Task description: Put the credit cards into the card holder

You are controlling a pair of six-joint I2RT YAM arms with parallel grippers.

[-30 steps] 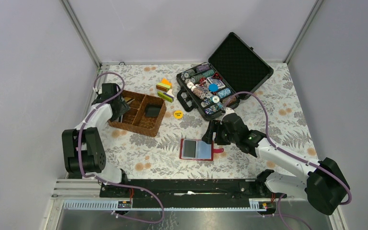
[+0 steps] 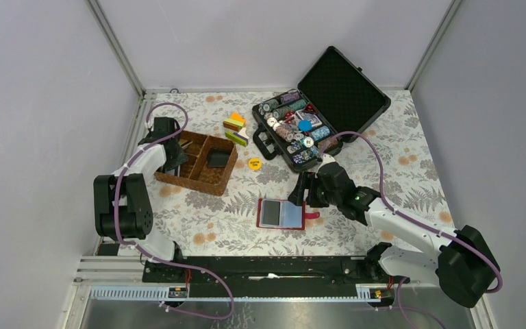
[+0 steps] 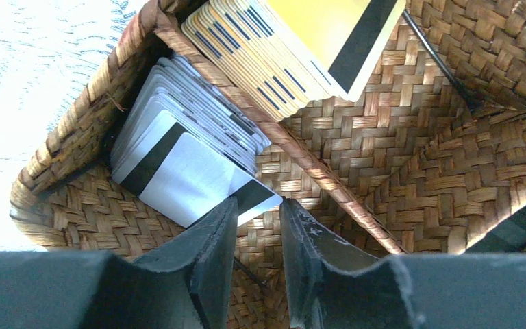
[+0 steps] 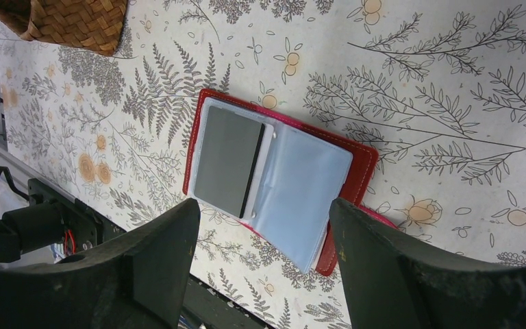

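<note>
In the left wrist view, silver-grey cards [image 3: 198,171] with dark stripes lean in a stack in one compartment of a woven basket [image 3: 322,181]. Yellow cards [image 3: 308,41] fill the neighbouring compartment. My left gripper is part open, its fingertips around the corner of the front silver card; whether they touch it I cannot tell. A red card holder [image 4: 361,171] lies open on the table, clear sleeves up, with a grey card [image 4: 229,161] in its left sleeve; the other sleeve [image 4: 301,185] looks pale blue. Above it, my right gripper hangs open and empty.
An open black case [image 2: 346,92] of poker chips stands at the back. Small coloured boxes [image 2: 235,130] and a yellow disc [image 2: 255,164] lie right of the basket. A black object [image 2: 218,158] rests in the basket's right part. Table between basket and holder is clear.
The left arm has shifted slightly to the right over the basket's left compartment. The right arm, the holder and the basket have stayed in place.
</note>
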